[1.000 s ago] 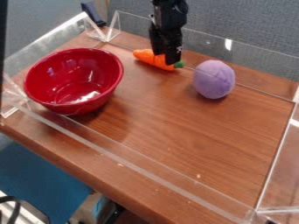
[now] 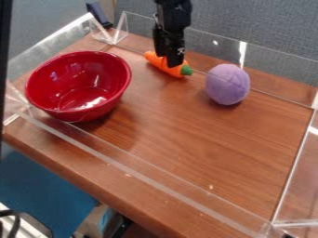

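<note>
An orange carrot with a green top [image 2: 158, 61] lies on the wooden table near the back, behind and to the right of a red bowl [image 2: 77, 85]. My black gripper [image 2: 170, 58] hangs from above over the carrot's middle, its fingers down at it; whether they are open or closed on it is hard to see. A purple ball [image 2: 228, 84] sits to the right of the carrot.
Clear low walls [image 2: 281, 65] edge the table [image 2: 187, 149]. The front and right middle of the table are bare.
My gripper has moved slightly left along the carrot and changed height a little over the last second. The bowl and ball have not moved.
</note>
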